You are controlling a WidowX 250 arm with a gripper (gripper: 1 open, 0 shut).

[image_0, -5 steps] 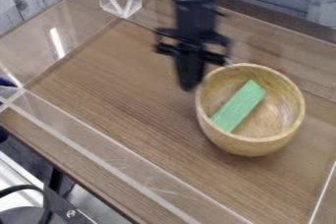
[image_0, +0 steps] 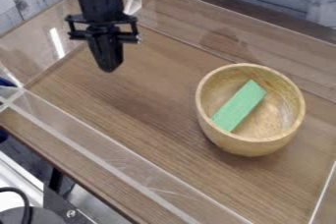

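Note:
A black robot arm reaches down from the top left, its gripper (image_0: 128, 37) low over the bare wooden table, shut with nothing visible between its fingers. At the right stands a round tan bowl (image_0: 276, 134) with a green block (image_0: 238, 105) lying inside it at a slant.
The middle and front of the wooden table (image_0: 132, 140) are clear. Cables lie along the left edge, and a small white object (image_0: 129, 2) stands behind the arm at the top left.
The arm has moved left, away from the bowl toward the top left of the view, and is now sharper. The bowl and green block look unchanged.

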